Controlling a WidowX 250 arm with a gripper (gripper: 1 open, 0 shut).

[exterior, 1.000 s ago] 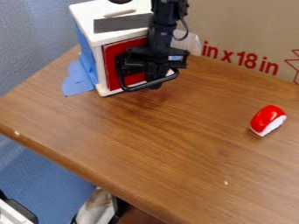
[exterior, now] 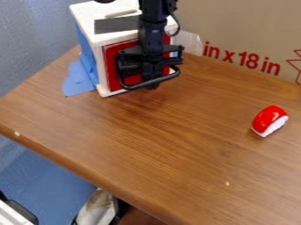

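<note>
My black gripper point(exterior: 150, 76) hangs in front of a white box point(exterior: 93, 16) with a red front panel point(exterior: 114, 61) and blue sides, at the upper middle of the camera view. The gripper's body covers the right part of the red panel, and I cannot tell if it touches it. Its fingertips are too dark and hidden to show whether they are open or shut.
A red and white rounded object point(exterior: 268, 120) lies at the right of the wooden table point(exterior: 141, 154). A cardboard wall point(exterior: 235, 31) stands behind. Blue material point(exterior: 79, 82) lies left of the box. The table's front and middle are clear.
My gripper has shifted slightly to the left over the last second. The other things look unchanged.
</note>
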